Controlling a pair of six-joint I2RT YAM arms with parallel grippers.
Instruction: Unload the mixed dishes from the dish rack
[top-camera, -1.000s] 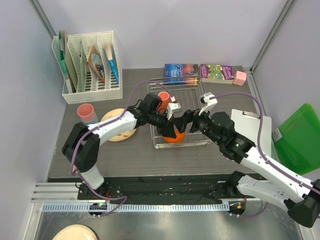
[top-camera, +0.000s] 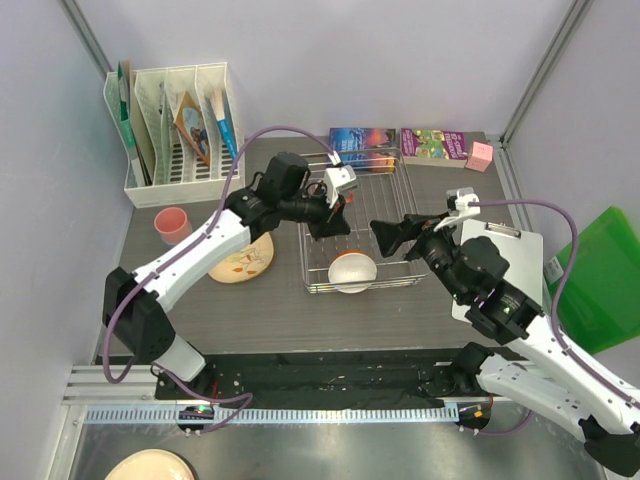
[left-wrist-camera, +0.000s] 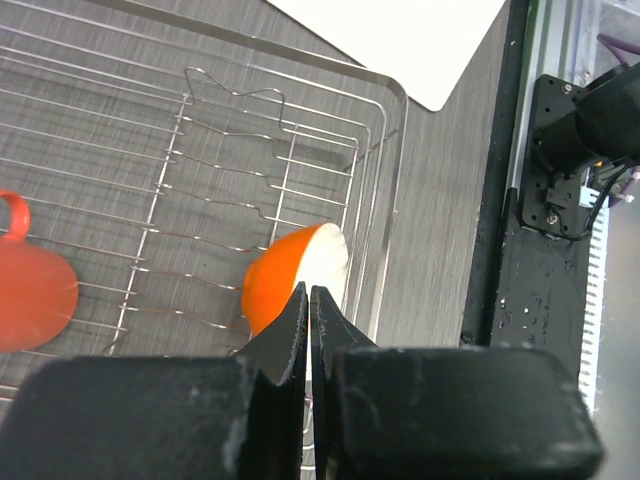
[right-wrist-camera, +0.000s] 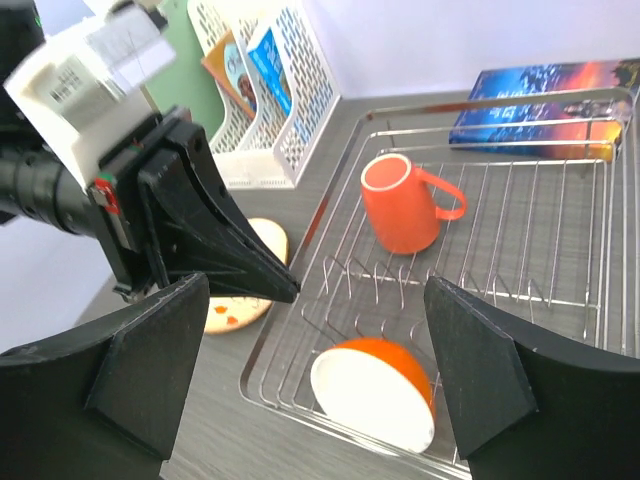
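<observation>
An orange bowl (top-camera: 352, 270) with a white inside lies tipped at the front of the wire dish rack (top-camera: 408, 185). The right wrist view shows this bowl (right-wrist-camera: 372, 395) with its white inside facing the front. Above and behind it, my left gripper is shut with its tips together and nothing between them; the bowl (left-wrist-camera: 272, 285) is outside its fingers. My right gripper is open, its fingers wide apart and empty, right of the rack's middle in the top view. An orange mug (right-wrist-camera: 402, 205) stands upright further back in the rack.
A patterned plate (top-camera: 243, 262) lies left of the rack, and a reddish cup (top-camera: 172, 225) stands beyond it. A white file holder (top-camera: 190, 190) fills the back left. To the right lies a white clipboard (top-camera: 525, 262). Bare table runs along the front.
My left gripper closed its fingers at the orange bowl in the dish rack but didn't catch it. The bowl, earlier beside the left fingertips, now rests tipped at the rack's front. My left gripper has moved back from it. The right gripper has moved right, away from the left.
</observation>
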